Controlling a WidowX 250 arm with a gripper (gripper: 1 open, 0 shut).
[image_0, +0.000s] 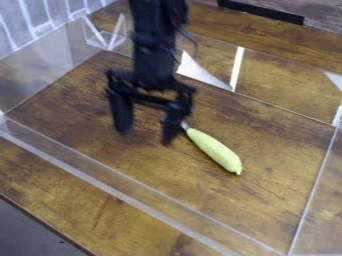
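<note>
My black gripper is blurred, lowered over the wooden board left of centre, its fingers spread open with nothing visible between them. A pale green corn-like or vegetable-shaped object lies on the wood at centre right, pointing toward the lower right. The metal piece at its upper end is mostly hidden behind the gripper's right finger.
Clear low walls enclose the wooden work area on several sides. The wood around the green object is bare. A dark bar lies along the back, and a white railing stands at the upper left.
</note>
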